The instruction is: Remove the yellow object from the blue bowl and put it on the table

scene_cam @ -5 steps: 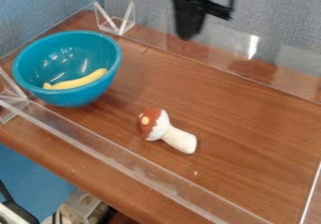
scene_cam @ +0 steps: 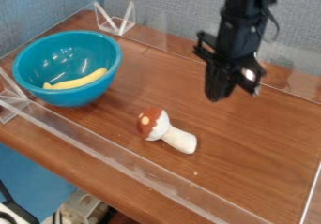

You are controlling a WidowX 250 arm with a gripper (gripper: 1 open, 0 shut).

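Note:
The yellow object (scene_cam: 77,80), long and curved like a banana, lies inside the blue bowl (scene_cam: 73,45) at the left of the table. My black gripper (scene_cam: 234,81) hangs over the right back part of the table, well to the right of the bowl and apart from everything. It points down and is blurred, so the gap between its fingers is hard to judge. I see no object held in it.
A mushroom-shaped toy (scene_cam: 168,131) with a red-brown cap lies on the wooden table (scene_cam: 238,157) near the middle. Clear plastic brackets stand behind and beside the bowl. Clear rails edge the table. The right side is bare.
My gripper has come down and toward the camera, shifting right from the back of the table. The bowl, the yellow object and the mushroom toy have stayed where they were.

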